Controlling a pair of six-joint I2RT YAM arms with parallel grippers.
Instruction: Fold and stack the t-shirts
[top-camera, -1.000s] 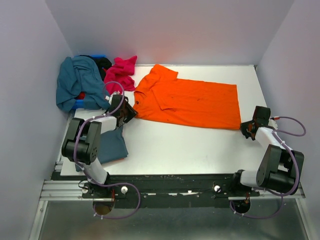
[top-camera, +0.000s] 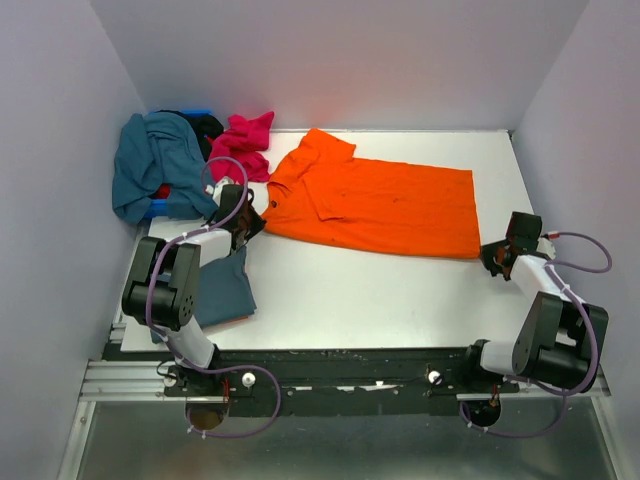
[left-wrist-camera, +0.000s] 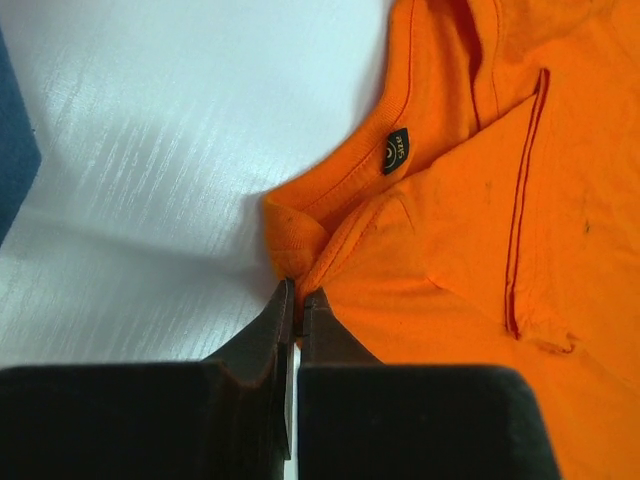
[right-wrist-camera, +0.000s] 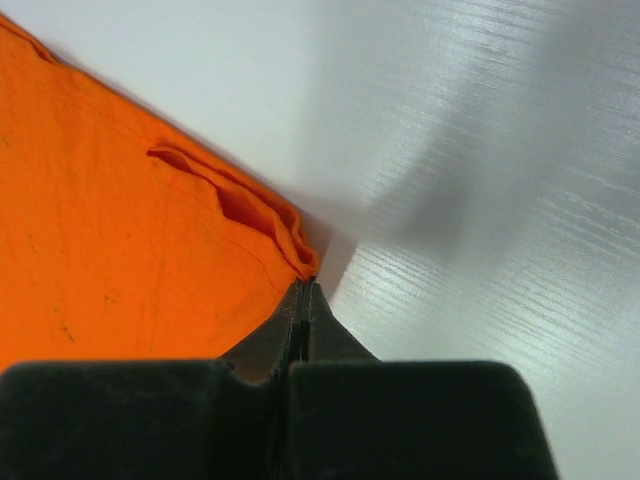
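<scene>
An orange t-shirt (top-camera: 390, 200) lies stretched lengthwise across the white table, folded over along its near side. At its left end, by the collar with the black size tag (left-wrist-camera: 396, 151), my left gripper is shut on a bunched corner of the cloth. My right gripper pinches the near right corner at the hem, its fingers closed together on the fabric. A dark blue folded t-shirt (top-camera: 226, 290) rests at the table's front left, partly covered by my left arm.
A blue bin at the back left is heaped with a teal garment (top-camera: 155, 160), a pink one (top-camera: 243, 140) and a black one. Bare white table (top-camera: 370, 305) stretches in front of the orange shirt. Walls stand close on both sides.
My left gripper's fingers have drawn the collar corner slightly to the left, toward the back and up. The right gripper has kept its hold; the cloth near it has shifted slightly.
</scene>
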